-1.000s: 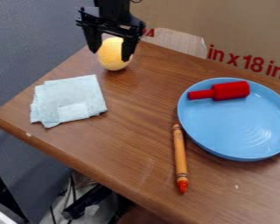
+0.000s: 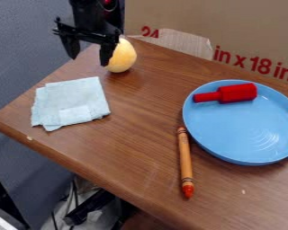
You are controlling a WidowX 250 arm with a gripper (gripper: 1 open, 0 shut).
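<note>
The black gripper [image 2: 87, 45] is at the top left, just left of and slightly above a yellow rounded object [image 2: 122, 57], partly in front of it; whether its fingers touch it is unclear. A light blue folded cloth [image 2: 69, 103] lies on the left of the wooden table [image 2: 134, 153]. A blue plate [image 2: 240, 135] on the right holds a red cylindrical piece with a handle [image 2: 234, 92]. An orange crayon [image 2: 185, 163] lies just left of the plate.
A cardboard box [image 2: 219, 31] with red print stands along the back. The middle of the table is clear. The table's left edge borders a grey wall and a dark area below with cables.
The gripper has moved left from over the yellow object, and sits a little lower than about a second ago. The objects on the table show no clear movement.
</note>
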